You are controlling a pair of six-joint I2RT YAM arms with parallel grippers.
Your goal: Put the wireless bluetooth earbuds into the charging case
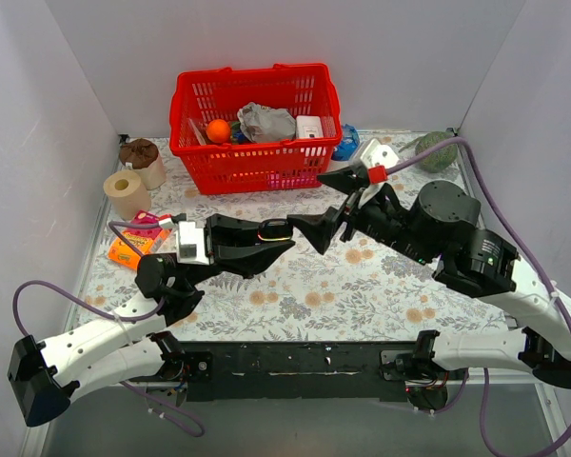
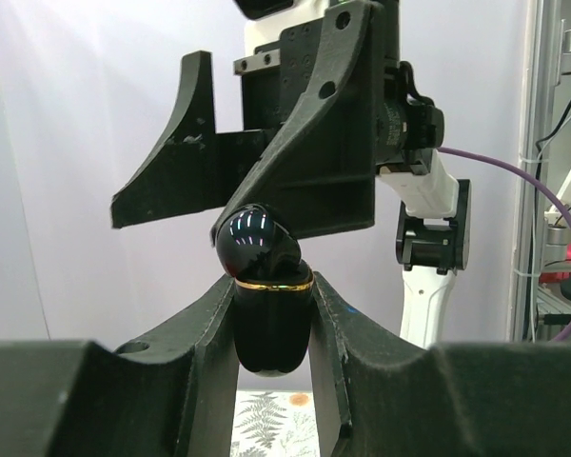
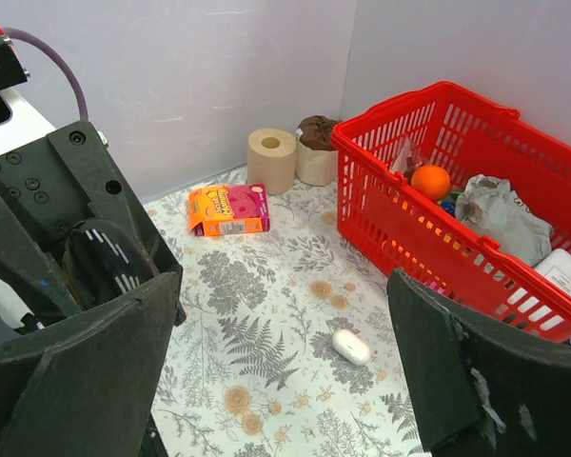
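The glossy black charging case [image 2: 272, 328], with a gold band round its rim, stands upright between the fingers of my left gripper [image 1: 284, 235], which is shut on it. Its rounded lid [image 2: 257, 241] leans over the base; whether it is fully closed I cannot tell. My right gripper [image 1: 305, 199] is open with nothing held between its fingers. One of its fingertips [image 1: 293, 222] is right at the lid, and in the left wrist view that finger appears against or just behind it. No earbuds show, and the case's inside is hidden.
A red basket [image 1: 257, 178] with an orange and bags stands at the back. Paper rolls [image 1: 126, 193] and an orange packet [image 1: 126, 249] are at the left. A small white capsule-shaped object [image 3: 351, 347] lies on the patterned table. Its front middle is clear.
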